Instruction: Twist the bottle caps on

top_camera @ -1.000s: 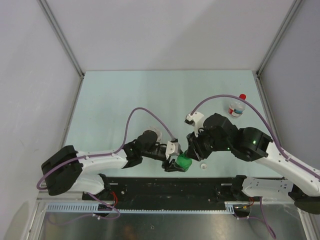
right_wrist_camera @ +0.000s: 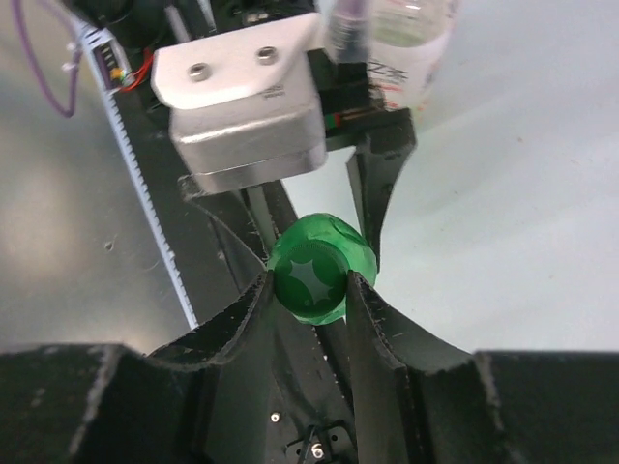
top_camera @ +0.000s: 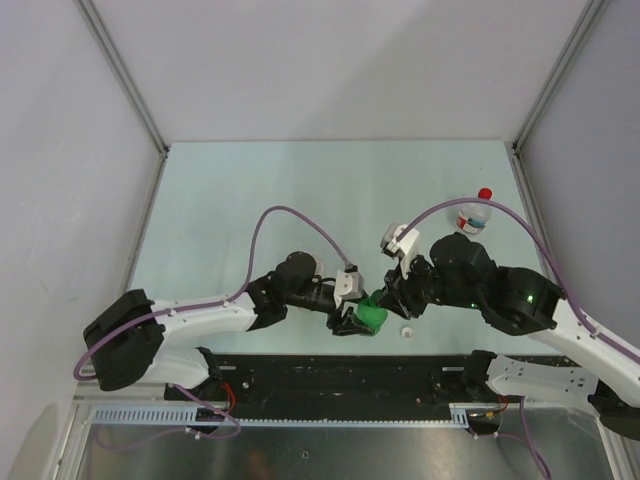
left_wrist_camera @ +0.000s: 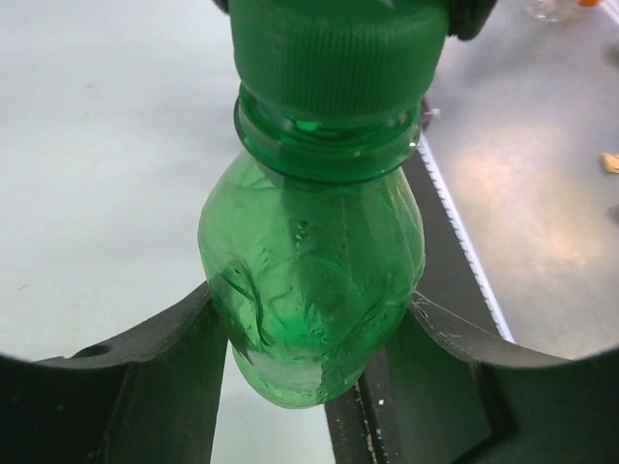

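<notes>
A green plastic bottle [left_wrist_camera: 309,280] is held by my left gripper [top_camera: 355,320], whose dark fingers press on both sides of its crumpled body. A green cap [left_wrist_camera: 334,63] sits at the bottle's neck, with a threaded ring showing below it. My right gripper is shut on that cap [right_wrist_camera: 308,271], seen end-on with a star mark, above the bottle. In the top view both grippers meet over the front edge of the table [top_camera: 230,200].
A clear bottle [top_camera: 473,220] with a red cap stands at the back right. A small white cap [top_camera: 407,331] lies at the front right. Another pale bottle [right_wrist_camera: 397,43] is partly hidden behind the left arm. The back of the table is otherwise clear.
My right gripper and arm have shifted slightly right and changed angle at the bottle top. The left gripper, holding the bottle, has moved very slightly.
</notes>
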